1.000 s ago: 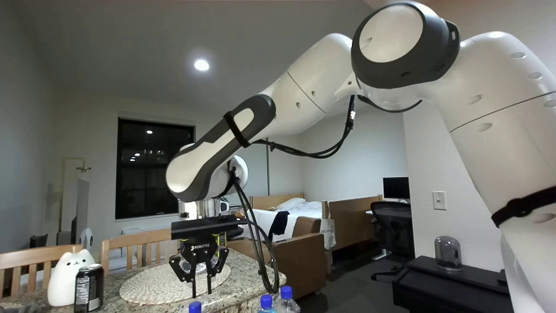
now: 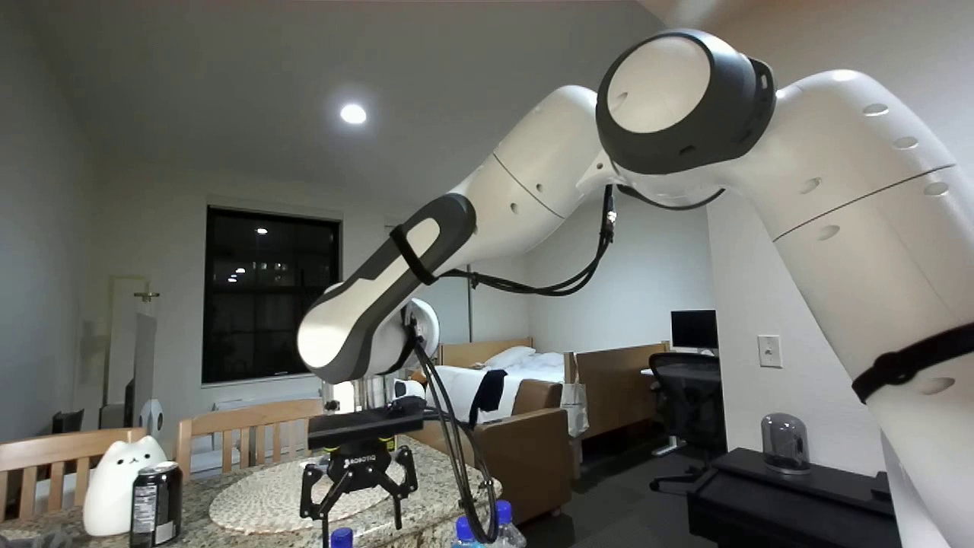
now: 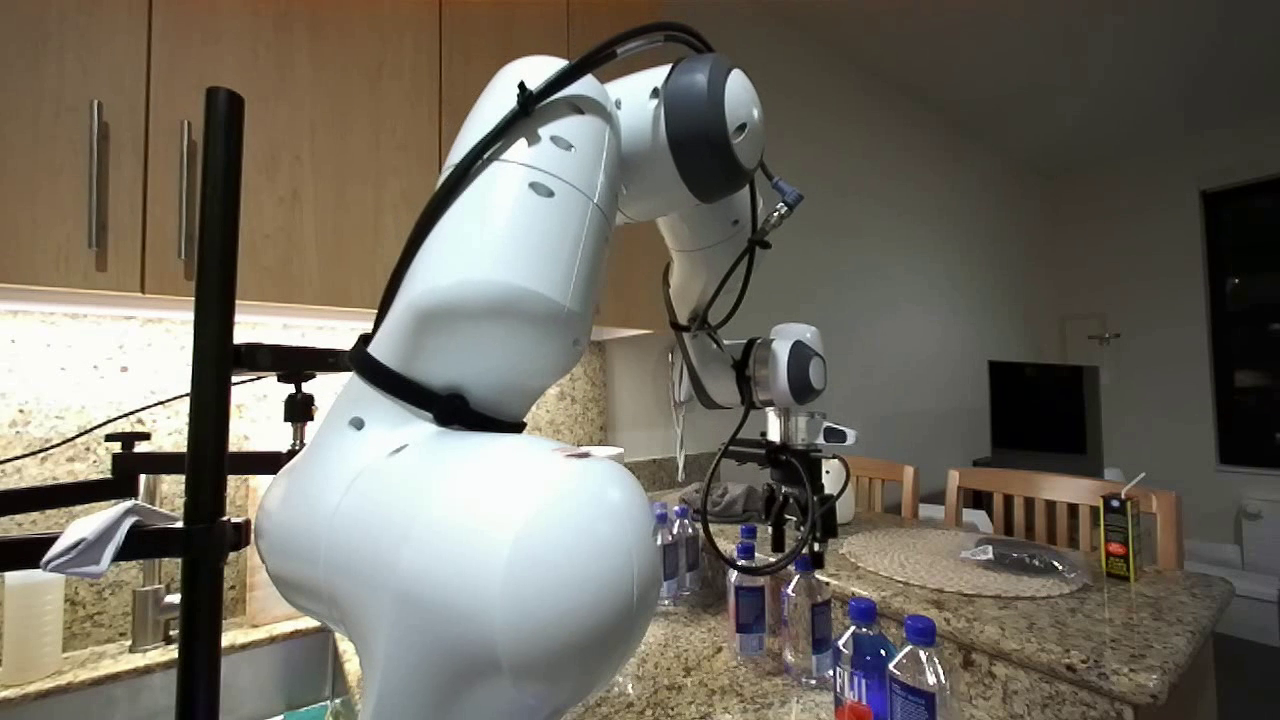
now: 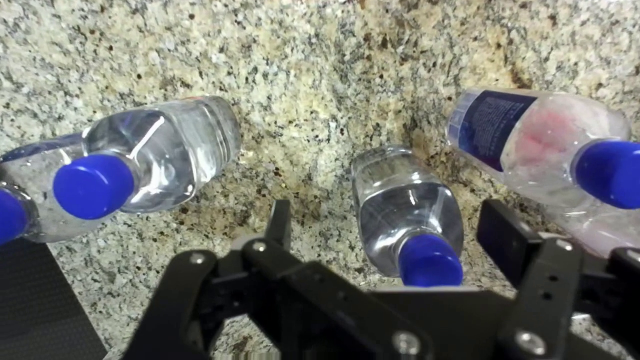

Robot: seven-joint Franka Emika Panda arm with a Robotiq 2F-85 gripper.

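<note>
My gripper is open, its two black fingers spread wide with nothing held. In the wrist view a clear water bottle with a blue cap (image 4: pixel 430 261) stands in the space between the fingers, seen from above and apart from both. Exterior view 1 shows the gripper (image 2: pixel 362 525) low over the counter, with one blue cap (image 2: pixel 342 538) just below and between its fingertips. To the right in the wrist view is a bottle with a dark blue label (image 4: pixel 493 127), close to the right finger. Another clear bottle (image 4: pixel 165 150) is at the left, overlapping a further one.
Several more bottles (image 3: pixel 864 658) crowd the counter in exterior view 2. A woven placemat (image 2: pixel 265 501), a white cat figure (image 2: pixel 114 489) and a black can (image 2: pixel 156 504) occupy the counter in exterior view 1. Bare granite (image 4: pixel 300 72) shows at the top of the wrist view.
The gripper has come down and slightly right in exterior view 1, bringing its fingertips close to the blue cap. Its fingers have spread wider. The arm has lowered with it.
</note>
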